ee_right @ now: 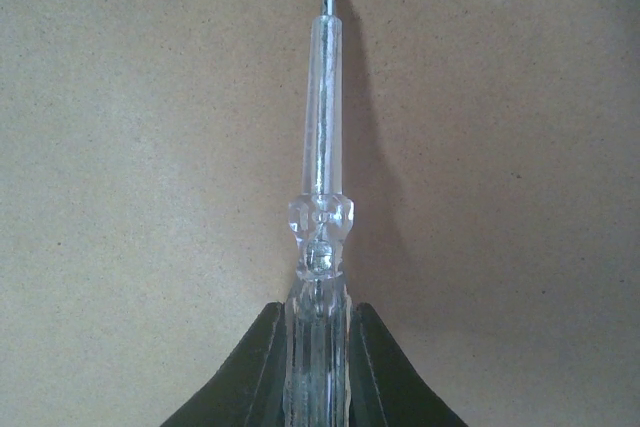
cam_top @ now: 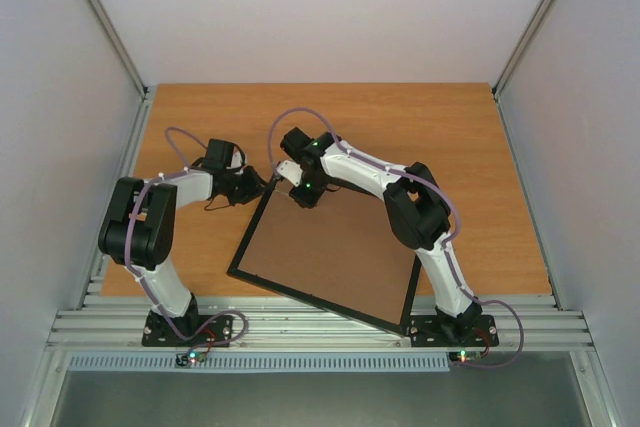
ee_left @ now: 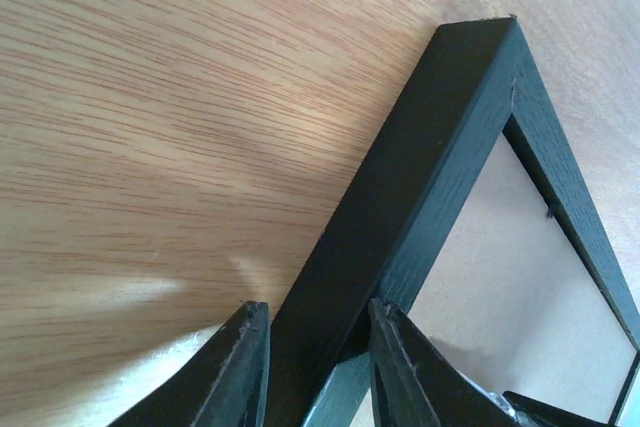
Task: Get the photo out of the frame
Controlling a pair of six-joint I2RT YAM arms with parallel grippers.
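Note:
The black photo frame (cam_top: 408, 292) lies back-up on the table, its brown backing (cam_top: 320, 247) inside; one corner (ee_left: 480, 57) fills the left wrist view. My left gripper is at the frame's left bar near that corner, fingers apart on either side of it, part open; whether they touch it I cannot tell. My right gripper is shut on a clear-handled screwdriver (ee_right: 322, 107) above the backing, its metal tip pointing toward the frame's edge at the top of the right wrist view.
Bare wooden table (cam_top: 470, 147) lies behind and right of the frame, and a strip of it at the left. White walls (cam_top: 320, 7) enclose the back and sides.

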